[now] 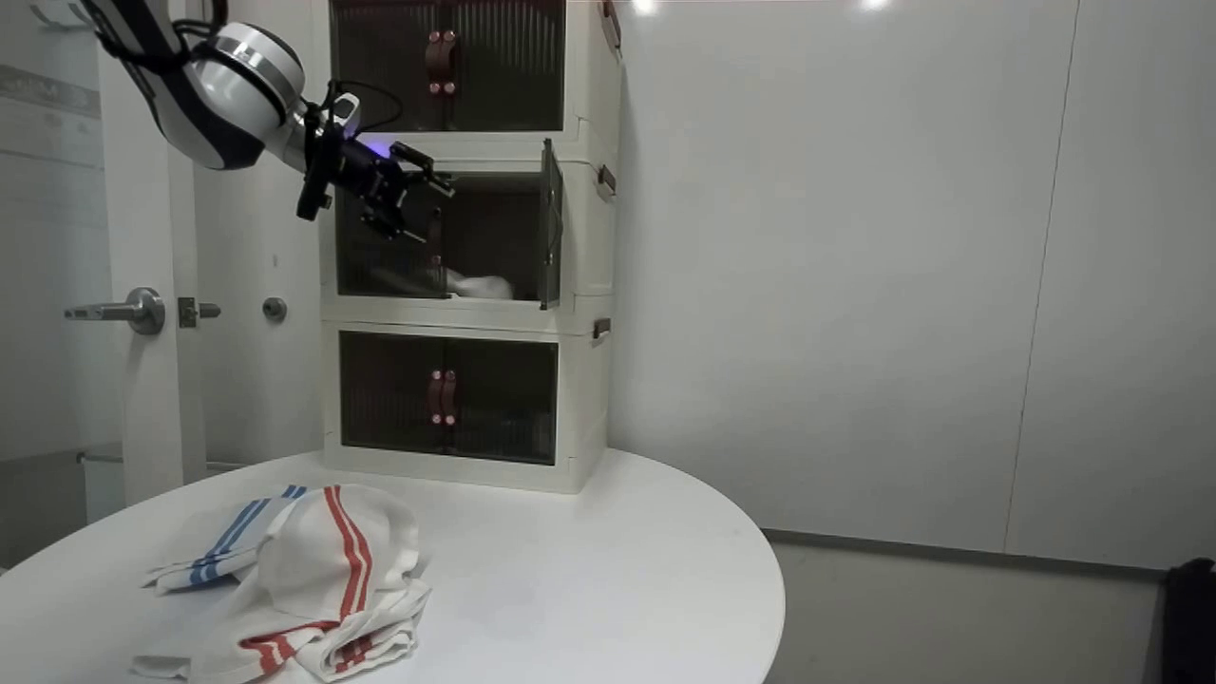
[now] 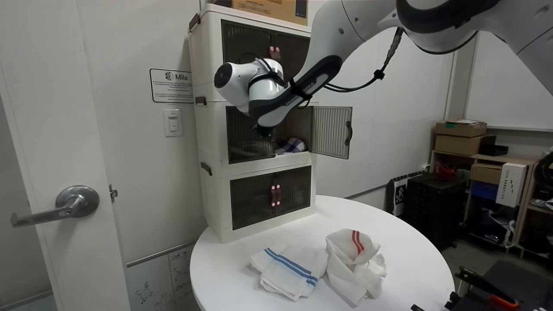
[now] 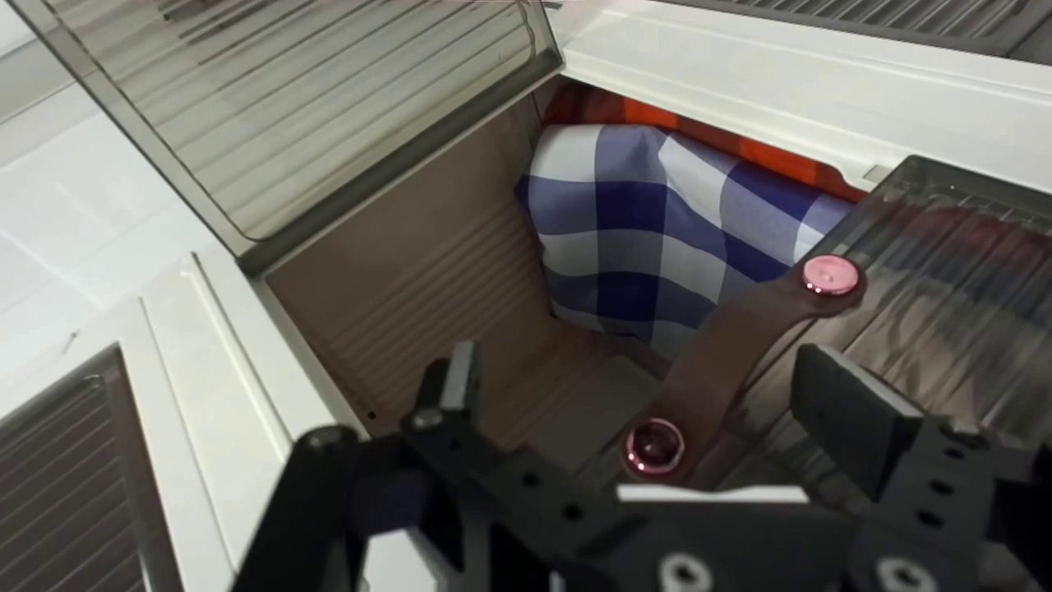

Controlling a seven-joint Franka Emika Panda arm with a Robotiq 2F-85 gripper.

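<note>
In front of the middle cabinet compartment my gripper (image 1: 424,213) hangs open, the closed door's brown handle between its fingers. The right door (image 1: 552,224) of that compartment is swung wide; the left door (image 2: 249,135) is closed. Through the opening, the wrist view shows a blue-and-white checked cloth (image 3: 631,227) lying inside, with something orange-red (image 3: 769,158) behind it. The closed door's brown handle (image 3: 725,360) appears between my two fingers in the wrist view; whether they touch it I cannot tell. On the table lie a white towel with red stripes (image 1: 325,559) and one with blue stripes (image 2: 293,269).
The white cabinet (image 1: 589,399) stands at the back of the round white table (image 1: 673,570). Its top doors (image 1: 502,68) and bottom doors (image 1: 502,399) are closed. The right side of the table is bare.
</note>
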